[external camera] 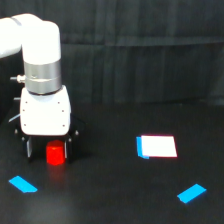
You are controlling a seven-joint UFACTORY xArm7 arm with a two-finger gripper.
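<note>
At the left of the camera view, a white arm ends in a dark gripper (49,153) pointing down. A small red object (55,154) stands below the hand, in the space between the fingers. The dark fingers (28,148) look spread apart, with a gap between the left one and the red object. On the right side the finger is close against the red object.
A white card with a red edge (159,146) lies right of centre, a blue strip (140,147) along its left side. Blue strips lie at the front left (22,184) and the front right (191,193). The dark table between them is clear.
</note>
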